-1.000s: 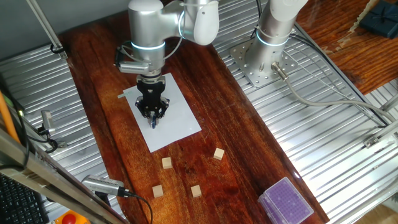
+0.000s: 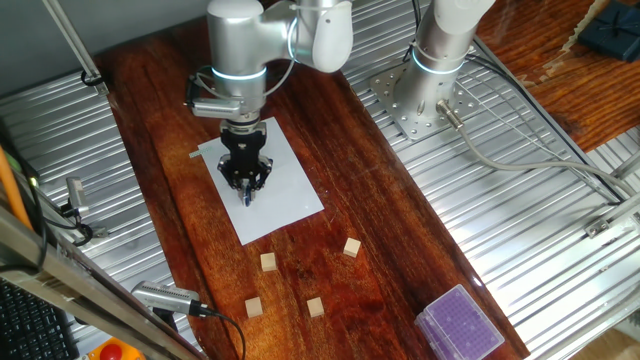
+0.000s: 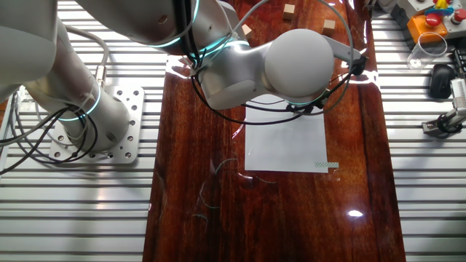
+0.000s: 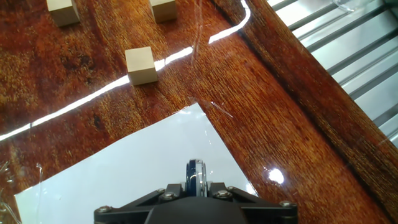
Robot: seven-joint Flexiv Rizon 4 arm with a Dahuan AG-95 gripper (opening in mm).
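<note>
Over the white paper sheet, my gripper points downward with its fingers close together. Between them stands a slim dark-blue and clear-silver object, possibly a pen or marker; the gripper is shut on it. Whether its lower end touches the paper cannot be told. Several pale wooden cubes lie on the brown table beyond the sheet, among them a near cube and a cube toward the right. In exterior view 2 the arm hides the gripper.
At the table's front right corner sits a purple box. A silver camera-like device with a black cable stands at the front left edge. Metal slats border the wooden table. Bare wood lies right of the paper.
</note>
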